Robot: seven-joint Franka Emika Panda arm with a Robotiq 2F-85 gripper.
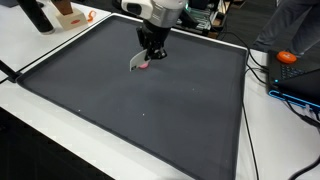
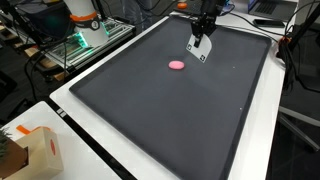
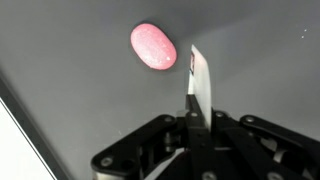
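A thin white card (image 2: 200, 47) hangs on edge from my gripper (image 2: 204, 27), which is shut on it. Seen from the wrist, the card (image 3: 201, 82) shows almost edge-on, with a small red mark on one face, and rises from between the dark fingers. Beside it, apart from the card there, lies a pink oval object (image 3: 153, 46) on the dark surface. In exterior view 1 the card (image 1: 137, 61) hangs in front of part of the pink object (image 1: 144, 66). Whether its lower edge touches the surface, I cannot tell.
Most of the dark grey mat (image 2: 165, 110) is bare, with a raised border around it. An orange-topped device (image 1: 287, 58) stands off to the right on the white table. A white box (image 2: 40, 155) sits near the camera in exterior view 2.
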